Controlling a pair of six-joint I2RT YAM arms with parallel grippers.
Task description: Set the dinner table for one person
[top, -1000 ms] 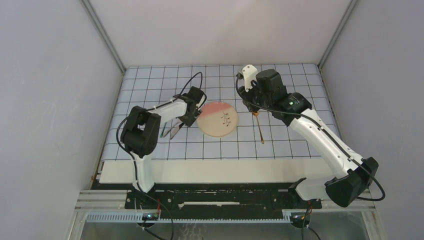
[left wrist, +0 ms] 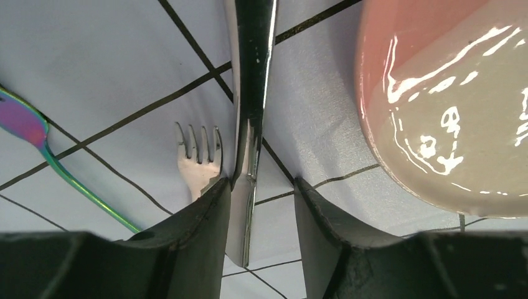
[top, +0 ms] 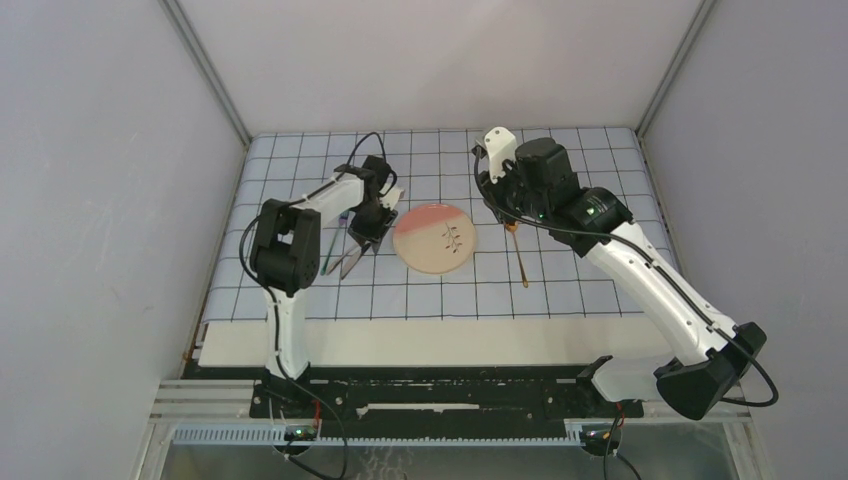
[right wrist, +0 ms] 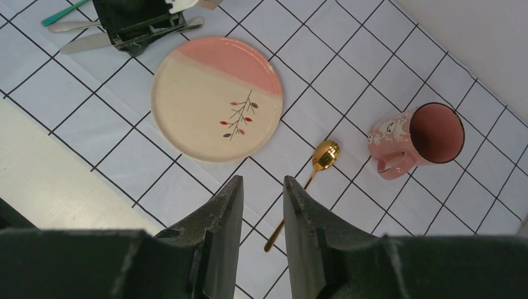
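Observation:
Left of the round plate (right wrist: 199, 99) lie a silver knife (left wrist: 252, 75), a silver fork (left wrist: 198, 163) and a rainbow-coloured spoon (left wrist: 81, 187). My left gripper is low over the knife, part open; the knife passes between its fingertips, close to the left one, and does not touch the right one. The fork lies just left of the knife, partly behind that left finger (left wrist: 208, 218). Right of the plate lies a gold spoon (right wrist: 324, 156). Above it my right gripper hangs part open and empty. A pink mug (right wrist: 405, 140) appears in the right wrist view.
A white cloth with dark grid lines (top: 430, 300) covers the table. Its strip in front of the plate is clear. The plate's rim (left wrist: 367, 124) is a short way right of the left gripper. Walls stand behind and at both sides.
My left gripper has moved left and slightly backward, away from the plate, and more of the cutlery shows in front of it. The right arm has barely shifted.

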